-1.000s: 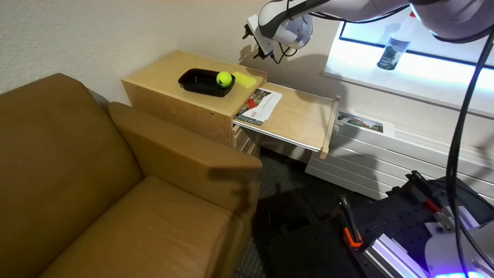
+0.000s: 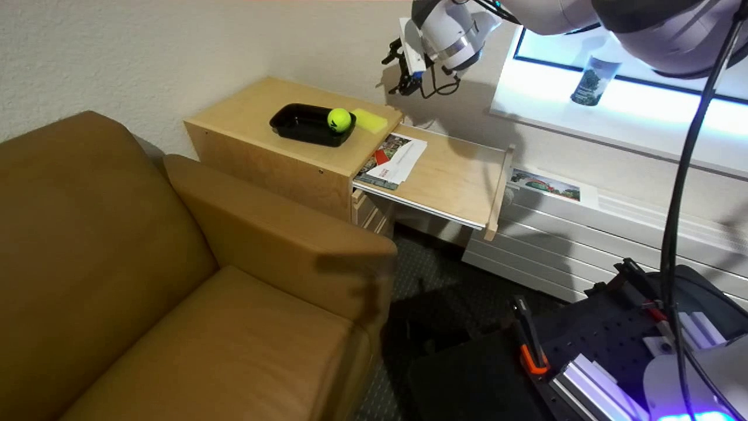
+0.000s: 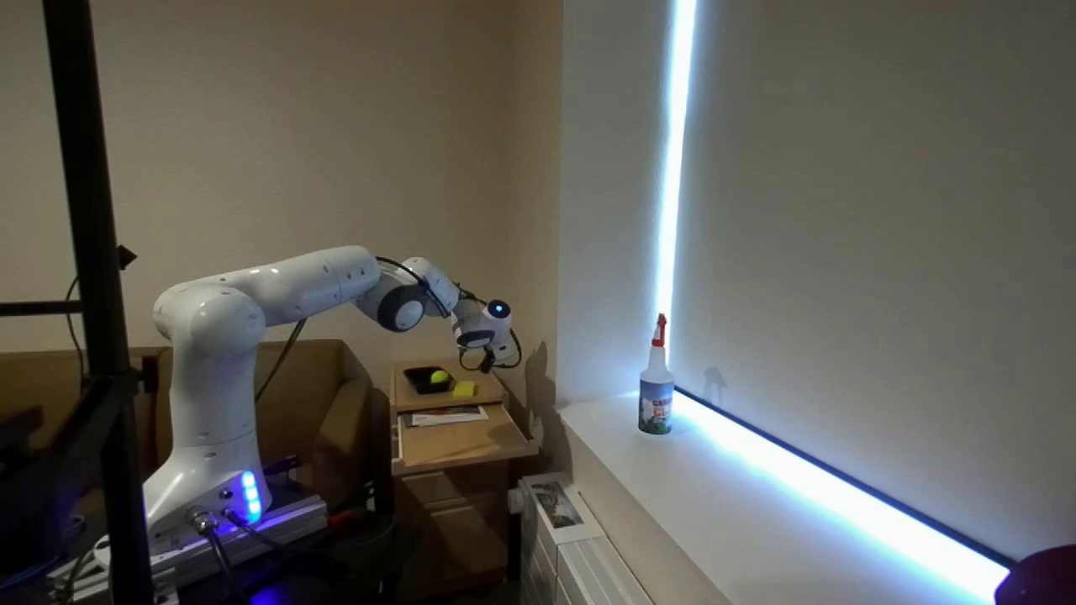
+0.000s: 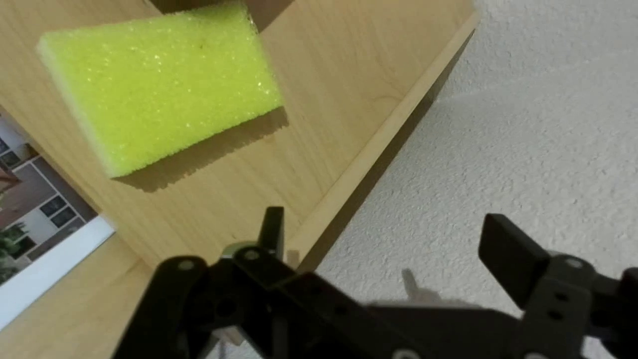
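Observation:
A yellow sponge (image 4: 164,89) lies flat on the wooden cabinet top (image 2: 242,105), beside a black tray (image 2: 301,125) with a yellow-green tennis ball (image 2: 339,120) at its right end. Above the cabinet's back right corner, near the wall, hangs my gripper (image 2: 400,67). In the wrist view its two black fingers stand wide apart with nothing between them, and the sponge is up and left of them. Neither the tray nor the ball shows clearly in that view.
Below the top, a drawer (image 2: 456,172) is pulled out, with printed papers (image 2: 400,160) in it. A brown sofa (image 2: 280,231) stands in front of the cabinet. On the windowsill is a spray bottle (image 3: 656,388). The wall is close behind the gripper.
The wrist and gripper have shifted a little to the right and turned, so the fingers show more plainly. The tray, ball, sponge and drawer have stayed put.

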